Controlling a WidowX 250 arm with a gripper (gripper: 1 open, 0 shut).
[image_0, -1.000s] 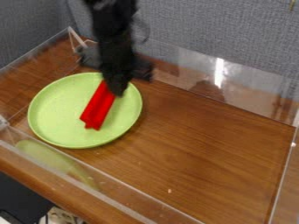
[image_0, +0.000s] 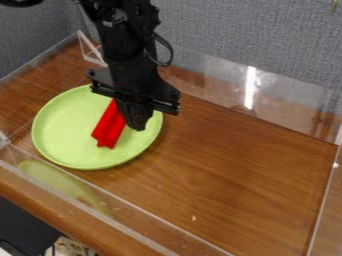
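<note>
The black robot gripper (image_0: 135, 108) reaches down from the top over a light green plate (image_0: 67, 130) at the left of the wooden table. A red bar-shaped object (image_0: 107, 128) lies on the plate, its upper end hidden behind the gripper. The gripper's tip is just right of the red object's upper part; whether they touch, and how the fingers stand, I cannot tell.
Bare wood fills the middle and right of the table (image_0: 241, 180). A clear low barrier runs along the back and edges. The green plate's pale reflection shows in the clear barrier at the front left. A grey wall stands behind.
The gripper has come lower and toward the viewer, now sharp and covering more of the red object's upper end, where about a second ago it was blurred and higher up.
</note>
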